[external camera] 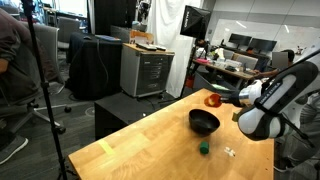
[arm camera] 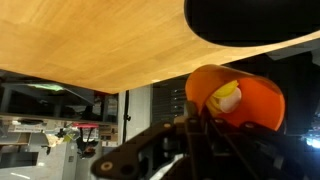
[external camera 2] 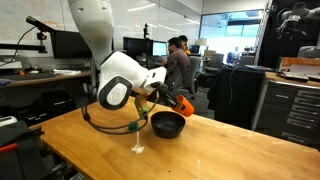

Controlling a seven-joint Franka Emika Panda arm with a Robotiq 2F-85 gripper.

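An orange-red cup (arm camera: 275, 80) shows in the wrist view with its mouth toward the camera, and something yellow and pale (arm camera: 226, 97) is inside it. My gripper is shut on the cup's rim. In exterior view 1 the cup (external camera: 212, 100) is held up just behind the black bowl (external camera: 204, 123), with the gripper (external camera: 226, 97) on its right. In exterior view 2 the cup (external camera 2: 185, 105) looks tilted, above and right of the bowl (external camera 2: 168, 125). The bowl's inside is too dark to read.
A small green object (external camera: 204, 147) lies on the wooden table (external camera: 150, 145) in front of the bowl. Small white bits (external camera: 230, 152) lie to its right. The table's left part is clear, with a dark cabinet (external camera: 143, 70) beyond its far edge.
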